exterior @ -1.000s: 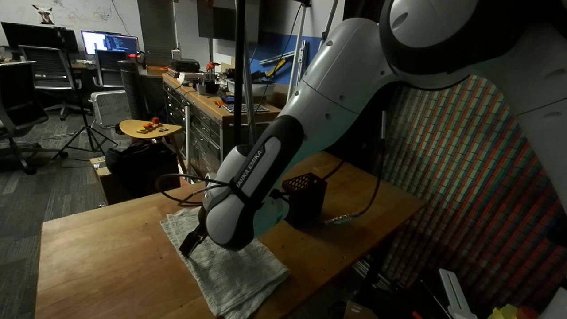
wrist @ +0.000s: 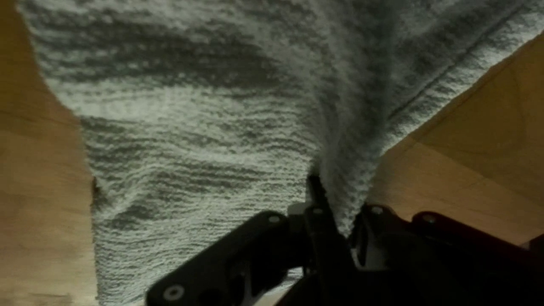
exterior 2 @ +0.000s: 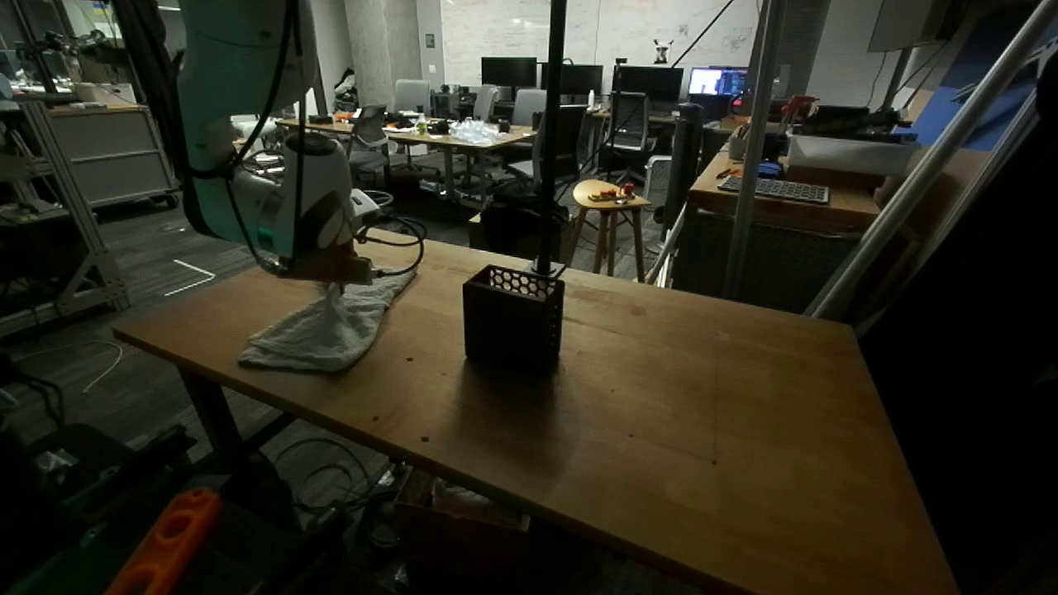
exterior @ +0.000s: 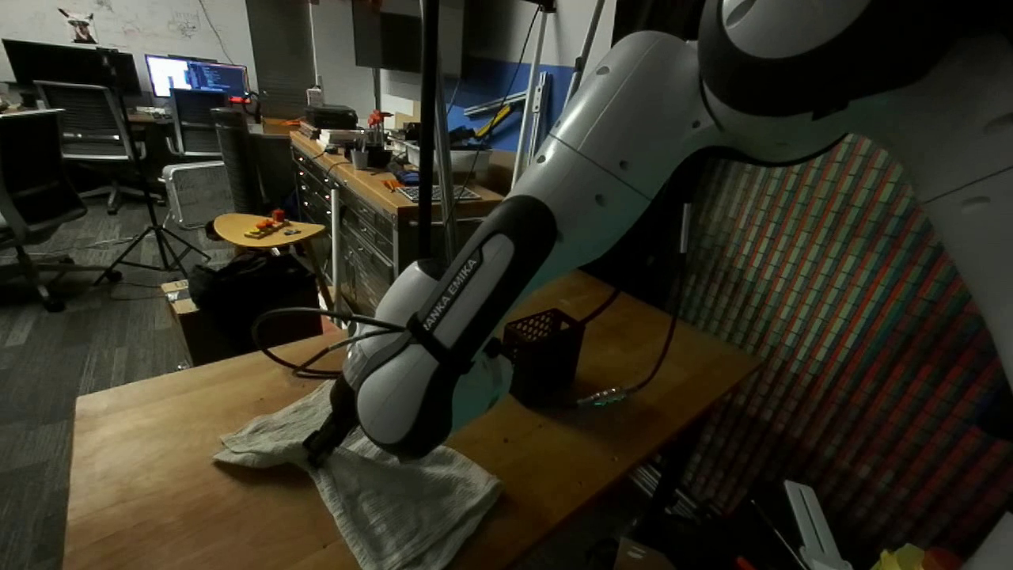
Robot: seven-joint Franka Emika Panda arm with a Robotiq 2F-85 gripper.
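Note:
A light grey, ribbed cloth lies on the wooden table, bunched up where my gripper pinches it. In the wrist view a gathered fold of the cloth runs down between the fingers of my gripper, which is shut on it. Exterior view 2 has the cloth pulled up to a peak beneath the gripper, its lower part spread flat toward the near table edge. Part of the cloth is hidden behind the arm in exterior view 1.
A black perforated basket stands on the table beside a dark upright pole. Right of the basket in exterior view 2 the tabletop is bare. A cable end shows near the basket in exterior view 1.
My gripper has moved slightly left in exterior view 1 and now grips the cloth. The cloth, flat before, is drawn left and gathered into folds.

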